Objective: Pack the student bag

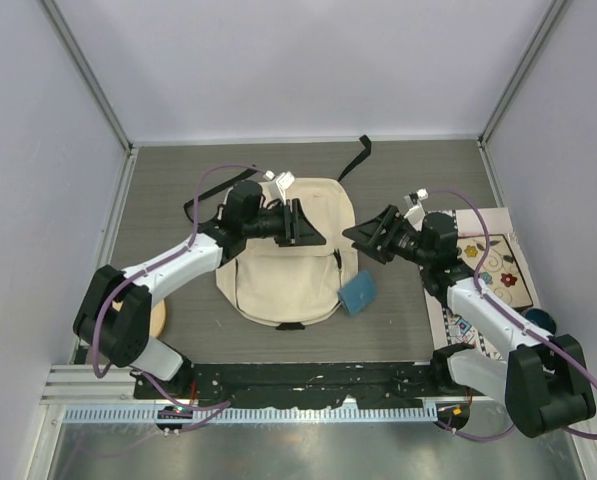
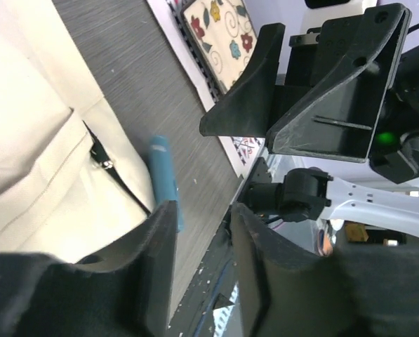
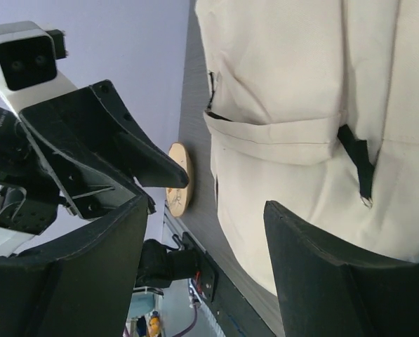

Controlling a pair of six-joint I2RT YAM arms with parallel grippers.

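The cream bag (image 1: 278, 280) lies open-flapped on the table, its pocket and black zip also showing in both wrist views. A blue rectangular item (image 1: 357, 292) rests at the bag's lower right edge, seen narrow beside the bag in the left wrist view (image 2: 163, 179). My left gripper (image 1: 299, 228) is over the bag's upper middle, fingers apart with nothing visible between them. My right gripper (image 1: 367, 236) hangs just right of the bag, open and empty.
A patterned board (image 1: 500, 262) with printed sheets and a dark blue cup (image 1: 540, 321) are at the right. A round wooden piece (image 1: 156, 320) lies at the left, partly hidden. Bare table surrounds the bag.
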